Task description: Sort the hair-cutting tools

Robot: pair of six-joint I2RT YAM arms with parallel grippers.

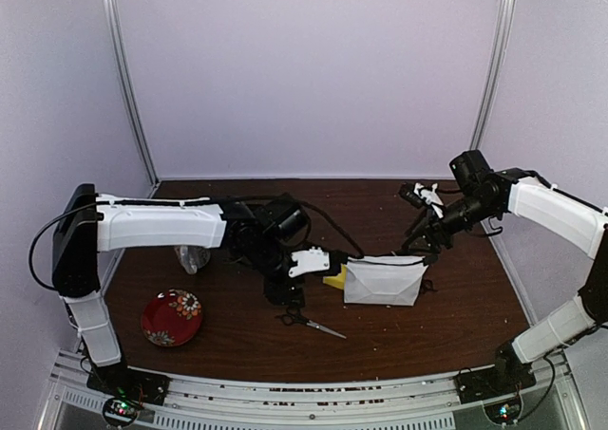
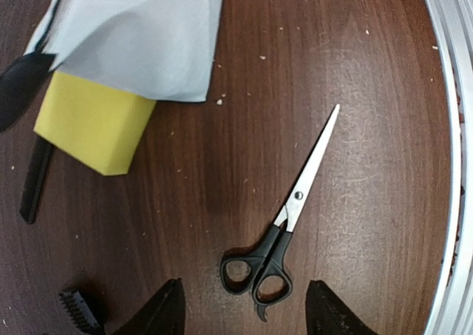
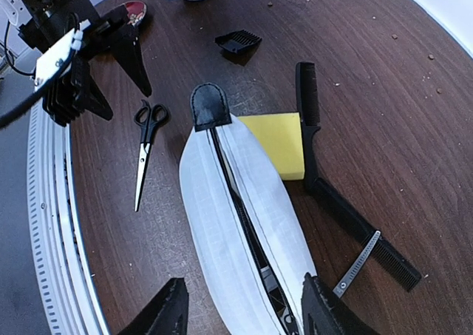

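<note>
Black-handled scissors (image 2: 277,242) lie on the brown table, blades together. Over their handles hovers my left gripper, open and apart from them. A white zip pouch (image 1: 382,281) rests beside a yellow block (image 3: 275,144). At the pouch's near end in the right wrist view, my right gripper is open, its fingers on either side of the pouch's end; whether they touch it I cannot tell. Behind the pouch lie a black comb (image 3: 341,202) and a second, thin metal-toothed tool (image 3: 358,264). A small black comb piece (image 3: 238,42) sits farther off.
A red flowered bowl (image 1: 172,317) stands at the left front. The mug (image 1: 193,257) behind it is mostly covered by the left arm in the top view. Clear table lies at the back and front right.
</note>
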